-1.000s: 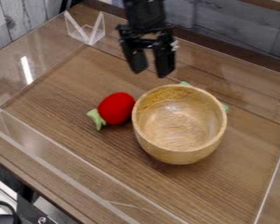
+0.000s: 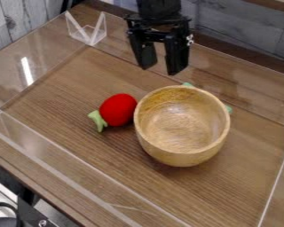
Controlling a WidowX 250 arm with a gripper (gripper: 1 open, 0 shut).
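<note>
My black gripper [image 2: 159, 57] hangs over the wooden table at the top centre, open, its two fingers apart above bare wood. Below it, a large wooden bowl [image 2: 181, 135] stands empty. A red round object with a green tip [image 2: 117, 110] lies just left of the bowl. A small green item [image 2: 225, 107] shows behind the bowl's right rim, largely hidden.
A clear object [image 2: 86, 27] sits at the back left, near the table's edge. A black cable or part [image 2: 3, 215] is at the lower left corner. The left and front of the table are mostly bare wood.
My gripper has moved slightly to the right, past the bowl and the red object, which both stay in place.
</note>
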